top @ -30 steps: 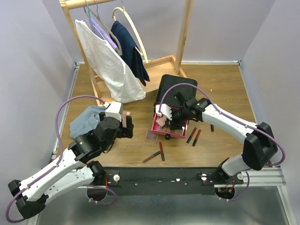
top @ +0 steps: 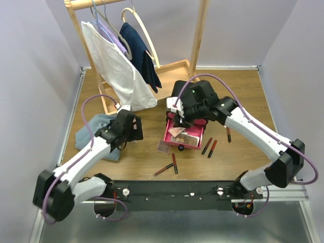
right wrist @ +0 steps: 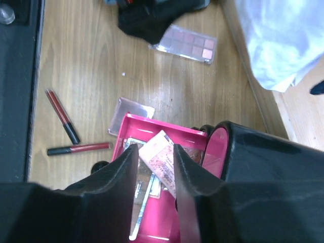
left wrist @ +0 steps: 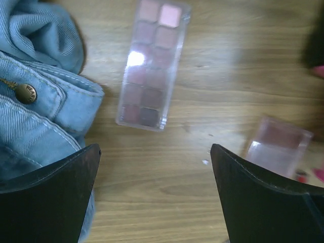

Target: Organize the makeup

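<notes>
My right gripper (top: 183, 117) hangs over the pink makeup box (top: 183, 143), its black lid behind. The box holds palettes, including a pale one (right wrist: 158, 158) lying askew; the right wrist view shows only a narrow space between my fingers, with nothing clearly held. My left gripper (top: 132, 130) is open above the table, over an eyeshadow palette (left wrist: 149, 76) beside folded denim (left wrist: 35, 116). A small clear palette (left wrist: 276, 144) lies left of the box. Lip pencils or tubes (right wrist: 62, 114) are scattered in front and to the right of the box.
A wooden clothes rack (top: 201, 30) with hanging white (top: 114, 71) and navy garments stands at the back left. The dark front edge (top: 162, 188) borders the table. The table's right side (top: 248, 106) is mostly clear.
My right arm has risen and moved back from inside the box, exposing more of its contents. My left arm has shifted slightly over the eyeshadow palette.
</notes>
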